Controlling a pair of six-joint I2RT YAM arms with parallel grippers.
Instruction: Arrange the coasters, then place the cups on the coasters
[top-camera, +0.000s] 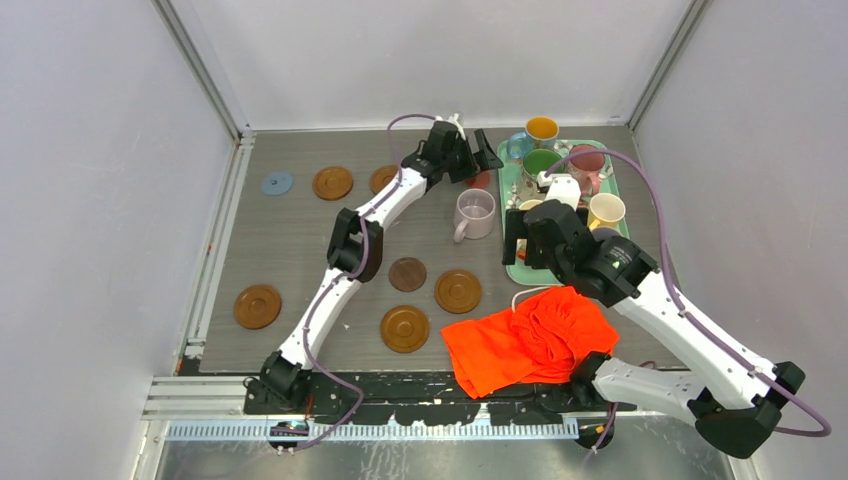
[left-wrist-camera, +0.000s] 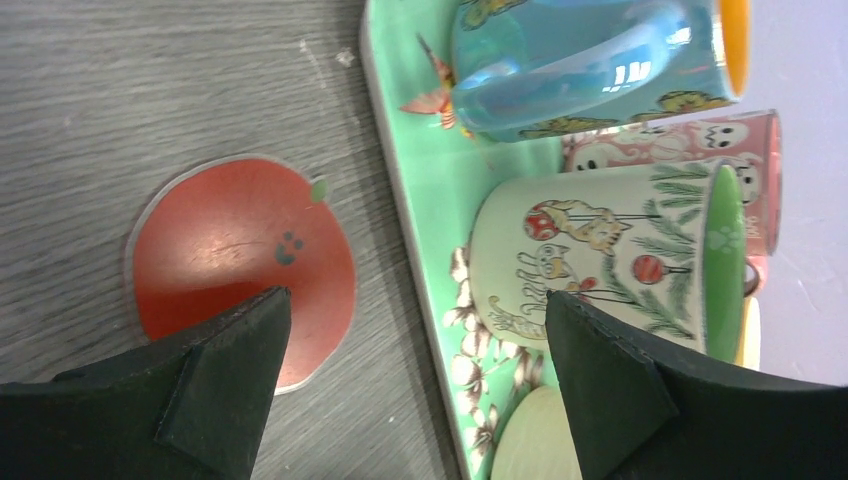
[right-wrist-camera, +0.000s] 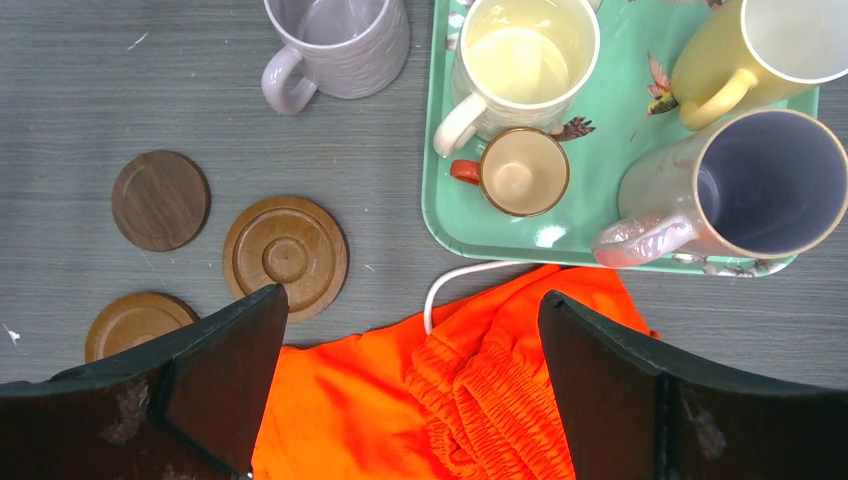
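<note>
My left gripper (top-camera: 479, 157) is open over the red round coaster (left-wrist-camera: 235, 265), near the tray's left edge. Nothing is held; one left finger (left-wrist-camera: 220, 375) covers the coaster's near edge in the left wrist view. A lilac cup (top-camera: 474, 214) stands upright on the table just in front of that coaster, handle to the front left. The green tray (left-wrist-camera: 405, 215) carries several cups, among them a blue one (left-wrist-camera: 590, 70) and a white cat-print one (left-wrist-camera: 590, 260) with a green inside. Above the tray's front left corner, my right gripper (top-camera: 524, 242) hangs open and empty.
Brown coasters (top-camera: 405, 328) lie about the table, with a dark wooden one (top-camera: 408, 274) mid-table and a blue one (top-camera: 278, 183) at far left. An orange cloth (top-camera: 525, 340) with a white cord covers the front right. The left middle of the table is clear.
</note>
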